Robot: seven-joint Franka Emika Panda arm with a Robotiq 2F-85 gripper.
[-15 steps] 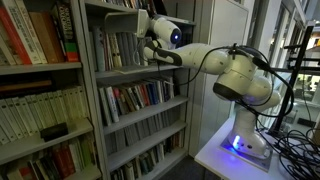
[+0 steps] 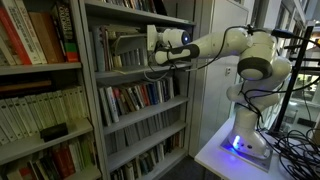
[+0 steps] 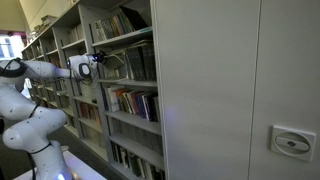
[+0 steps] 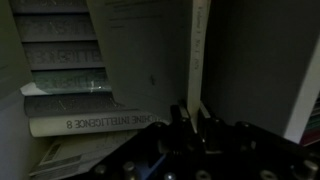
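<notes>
A thin book with a pale, lettered spine (image 4: 198, 50) and a grey cover (image 4: 145, 50) stands nearly upright in the wrist view. Its spine's lower end runs down between the dark fingers of my gripper, which is shut on it. From the side, the gripper (image 2: 153, 43) is at the upper shelf of the bookcase, near its right part. The other exterior view has the gripper (image 3: 96, 59) at the same shelf opening. Much of the book is too small or dark to make out there.
Books (image 4: 70, 80) stand upright in a row beside the thin book, one lettered "Machine Intelligence 8 (image 4: 90, 122)". A shelf upright (image 4: 305, 85) rises at the right. Upright books (image 2: 145, 95) fill the shelf below. The white table (image 2: 230, 160) by the arm base has bare room.
My gripper and wrist have come down and shifted rightward in exterior view 1 over the last second, with the arm drawing back toward its base. The shelves stay put.
</notes>
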